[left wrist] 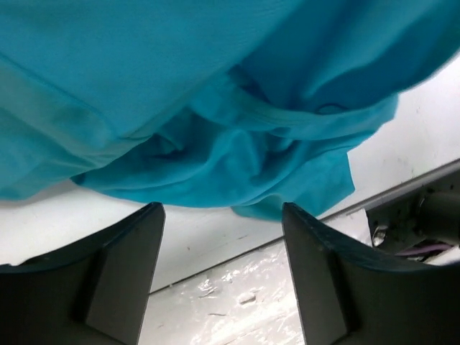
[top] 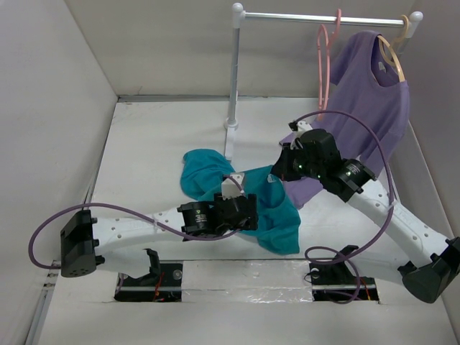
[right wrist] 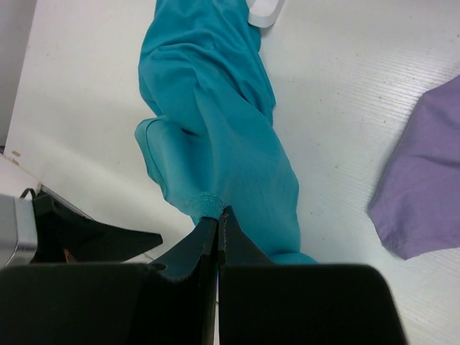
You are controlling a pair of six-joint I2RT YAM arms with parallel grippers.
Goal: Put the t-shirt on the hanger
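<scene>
A teal T-shirt (top: pixel 277 223) lies crumpled on the white work surface, partly lifted toward my right gripper (top: pixel 280 172). In the right wrist view my right gripper is shut on a pinched edge of the teal cloth (right wrist: pixel 237 158). My left gripper hangs low at the front of the shirt, open, with the teal fabric (left wrist: pixel 237 165) beyond its fingertips and bare surface between them.
A white rail rack (top: pixel 287 16) stands at the back with pink hangers (top: pixel 320 72) and a wooden hanger (top: pixel 399 70) holding a purple shirt (top: pixel 359 108). The left part of the surface (top: pixel 129 158) is clear.
</scene>
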